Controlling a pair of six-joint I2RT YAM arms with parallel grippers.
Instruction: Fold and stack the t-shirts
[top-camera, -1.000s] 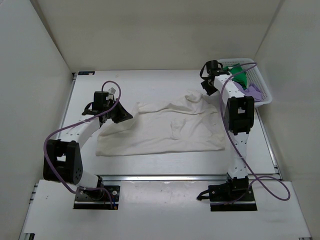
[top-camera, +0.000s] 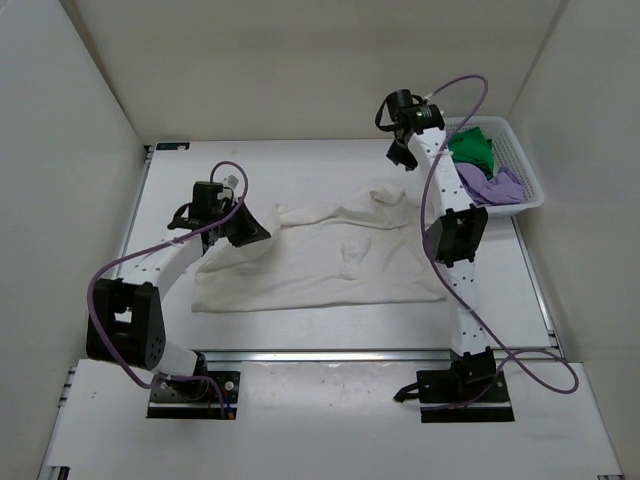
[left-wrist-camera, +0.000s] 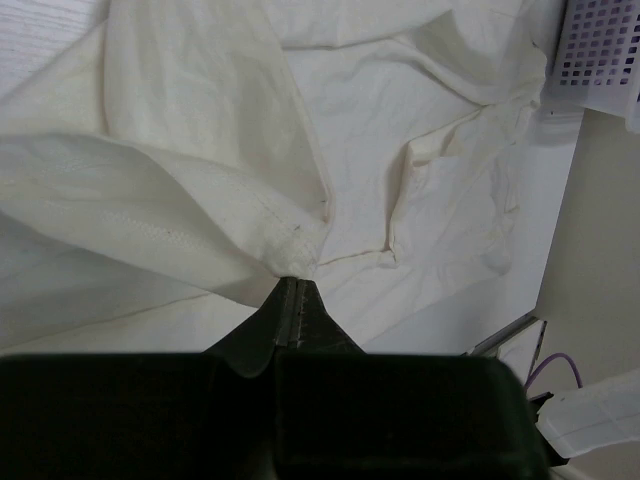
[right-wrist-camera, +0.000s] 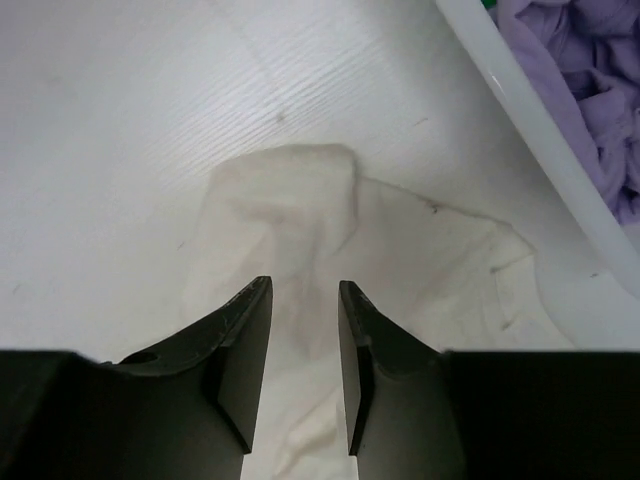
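A cream t-shirt (top-camera: 310, 262) lies spread and partly rumpled across the middle of the table, its far edge bunched. At its left end my left gripper (top-camera: 268, 236) is shut, and in the left wrist view the closed fingertips (left-wrist-camera: 292, 290) meet a raised fold of the cloth (left-wrist-camera: 255, 215). My right gripper stands open, its fingers apart with nothing gripped. It hangs beyond the shirt's far right part, near the basket; the shirt (right-wrist-camera: 290, 230) shows blurred below it in the right wrist view.
A white basket (top-camera: 528, 172) at the back right holds a green cloth (top-camera: 473, 150) and a purple cloth (top-camera: 492, 185). Bare table (top-camera: 270, 165) runs behind the shirt, with more free room along the front.
My right arm has swung leftward and toward the back, away from the shirt's right part. The left gripper has shifted slightly right. The shirt lies much as before.
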